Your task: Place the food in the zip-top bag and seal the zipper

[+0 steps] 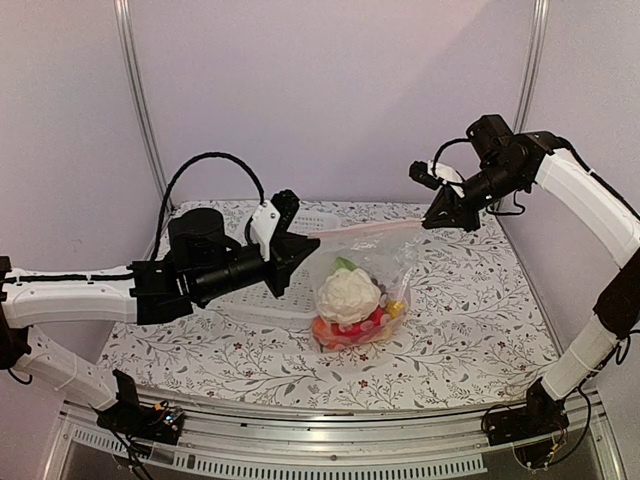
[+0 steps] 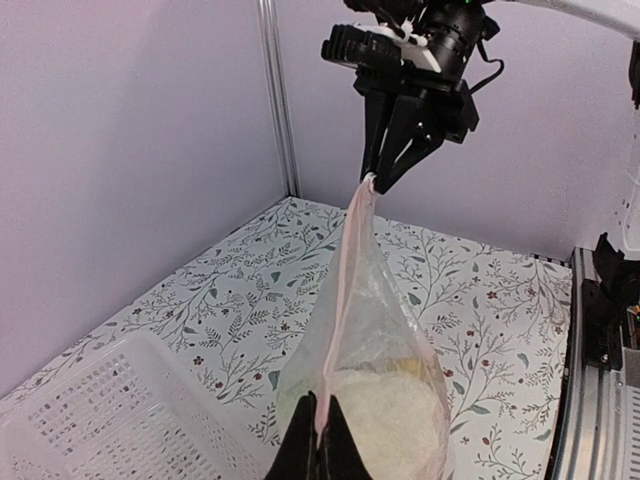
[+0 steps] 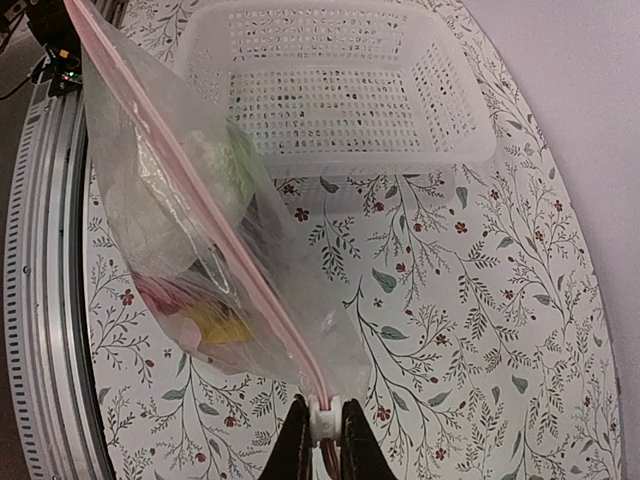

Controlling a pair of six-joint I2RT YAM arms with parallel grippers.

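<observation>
A clear zip top bag (image 1: 394, 256) stands on the table with its pink zipper strip (image 3: 205, 205) stretched taut between both grippers. Inside it are a white cauliflower (image 1: 347, 296), red food (image 1: 347, 327), a yellow piece (image 1: 394, 308) and something green (image 1: 345, 264). My left gripper is shut on the strip's left end, with the thin pink edge between its fingers. At the other end, near the bag's right corner, my right gripper is shut on a white zipper slider (image 3: 325, 424); a short stretch of strip runs on beneath its fingers.
A white perforated basket (image 3: 335, 165) stands behind and left of the bag, partly hidden by the left arm in the top view. The floral table (image 1: 480, 310) is clear to the right and in front. Walls bound the back and sides.
</observation>
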